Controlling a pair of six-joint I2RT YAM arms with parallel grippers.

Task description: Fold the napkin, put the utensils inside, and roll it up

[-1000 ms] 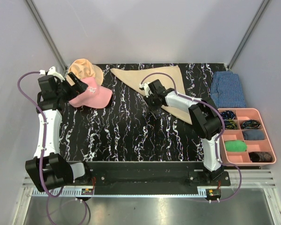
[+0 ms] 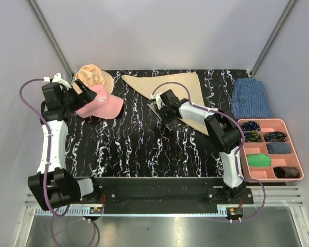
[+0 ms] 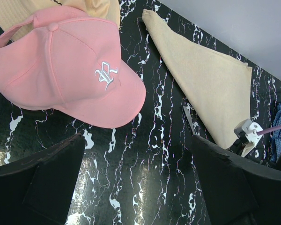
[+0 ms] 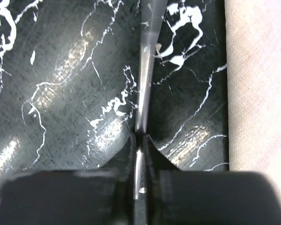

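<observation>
The beige napkin (image 2: pixel 170 82) lies folded to a triangle at the back middle of the table. A thin metal utensil lies on the marble table along the napkin's front edge, also seen in the left wrist view. My right gripper is down over that utensil, its fingertips shut and blurred; whether the utensil is between them is unclear. In the top view its arm covers part of the napkin. My left gripper (image 2: pixel 86 91) hangs open above the caps at the left, holding nothing.
A pink cap (image 3: pixel 65 70) and a tan cap (image 2: pixel 90 72) lie at the back left. A blue cloth (image 2: pixel 250 98) and a pink divided organizer (image 2: pixel 293 149) with rolled items stand at the right. The front middle of the table is clear.
My right gripper has shifted slightly left along the utensil, uncovering a little less of its front end. The left arm has not moved.
</observation>
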